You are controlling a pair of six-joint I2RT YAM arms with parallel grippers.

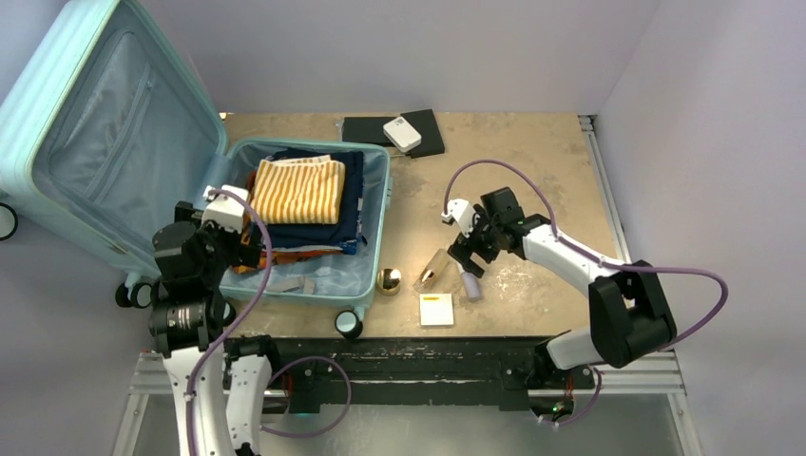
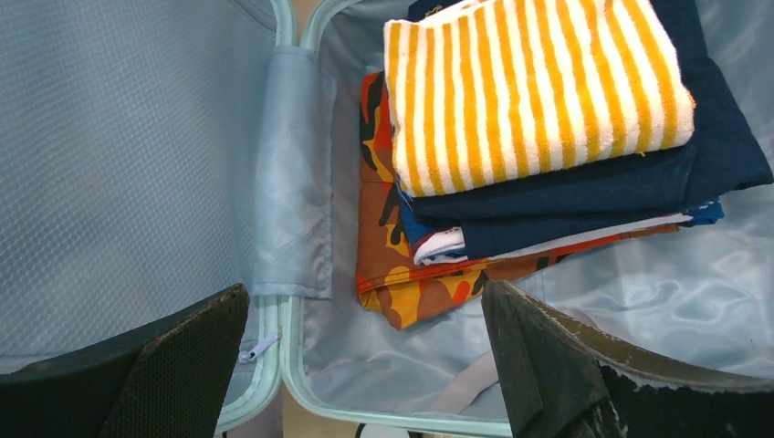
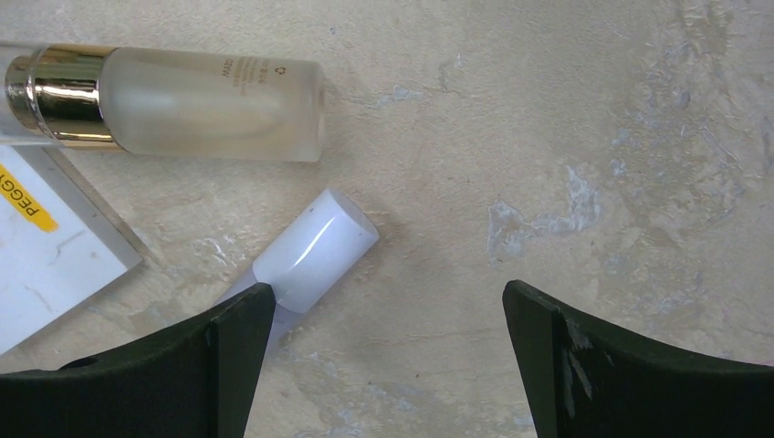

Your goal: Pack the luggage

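The open teal suitcase (image 1: pixel 366 275) holds folded clothes: a yellow-striped towel (image 2: pixel 538 87) on top of navy clothing (image 2: pixel 721 146), with orange camouflage fabric (image 2: pixel 383 246) beneath. My left gripper hovers open over the suitcase's left side, empty. My right gripper is open just above a white tube (image 3: pixel 310 246) on the table, its left finger overlapping the tube's lower part in the wrist view. A frosted bottle with gold collar (image 3: pixel 210 100) and a white box with yellow label (image 3: pixel 55 255) lie beside it.
A gold round object (image 1: pixel 388 281) sits beside the suitcase. Black flat items (image 1: pixel 366 130) and a white device (image 1: pixel 402 133) lie at the back. The table's right side (image 1: pixel 551 171) is clear. The suitcase lid stands open at left.
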